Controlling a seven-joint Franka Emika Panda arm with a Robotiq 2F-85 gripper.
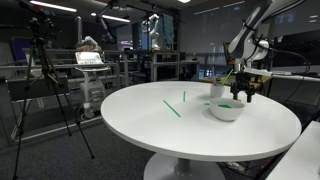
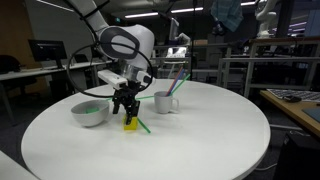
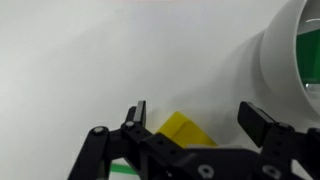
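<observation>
My gripper stands open above the table, its two dark fingertips wide apart. A small yellow block shows between and below them in the wrist view, its near part hidden by the gripper body. In exterior view 2 the same yellow block is on the table directly under the gripper. The white bowl stands beside it, with something green inside.
A mug holding coloured sticks stands on the other side of the gripper. One green stick lies close to the block, and others lie farther off. Much of the white round table is clear.
</observation>
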